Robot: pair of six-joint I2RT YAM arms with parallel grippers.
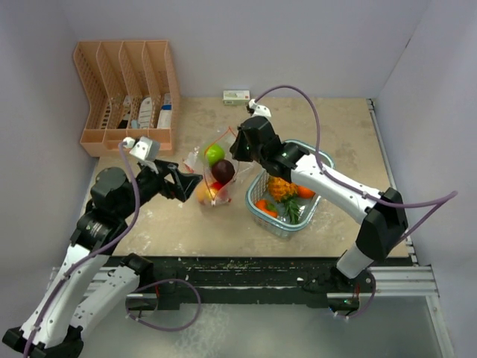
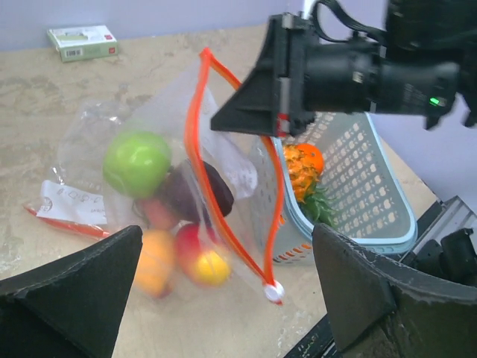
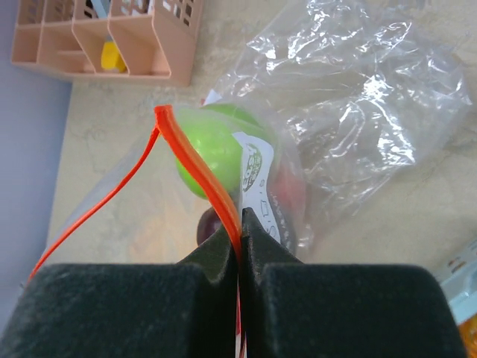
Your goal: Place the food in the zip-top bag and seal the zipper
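Note:
A clear zip bag with an orange zipper edge stands mid-table, its mouth spread part way. Inside it are a green apple, a dark purple fruit, a red-and-yellow fruit and an orange-yellow fruit. My right gripper is shut on the bag's zipper edge, which runs between its fingers. To the left of the bag, my left gripper is open and apart from it, with its fingers framing the bag from a distance.
A grey basket right of the bag holds a pineapple and orange items. A pink divided rack stands at the back left, and a small box lies at the back. The front of the table is clear.

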